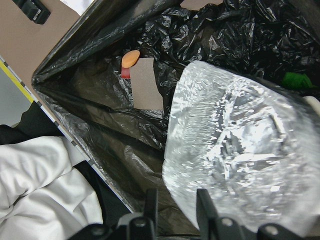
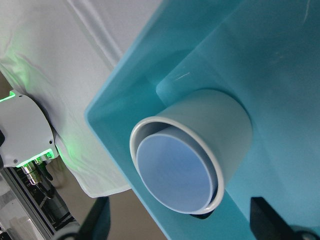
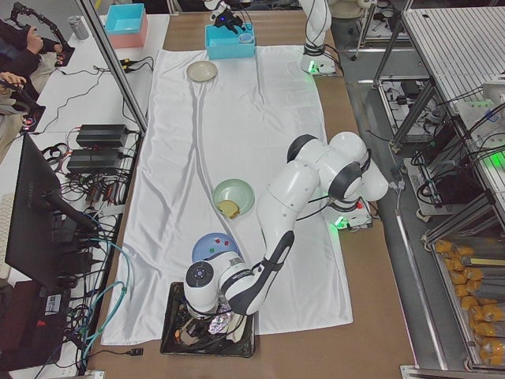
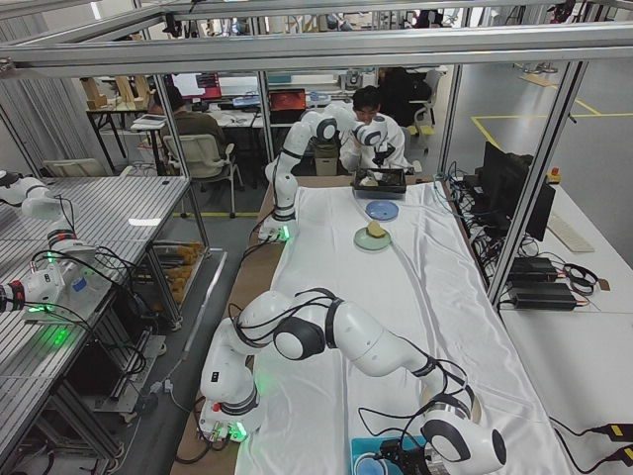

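Note:
A black-lined bin [image 3: 170, 332] holds scraps and a crinkled silver bag [image 1: 235, 145]. My left gripper is over it, fingers low in the wrist view beside the bag; whether they hold it I cannot tell. At the far end, a blue bin [image 2: 270, 100] holds a pale cup [image 2: 220, 130] with a light-blue cup [image 2: 175, 170] nested inside. My right gripper stands open over these cups, fingers at either side of the lower frame.
A green plate [image 3: 241, 189] with a yellow item [image 3: 228, 208], a blue plate [image 3: 205, 245] and a beige bowl [image 3: 201, 69] rest on the white cloth. Much of the cloth's middle is clear.

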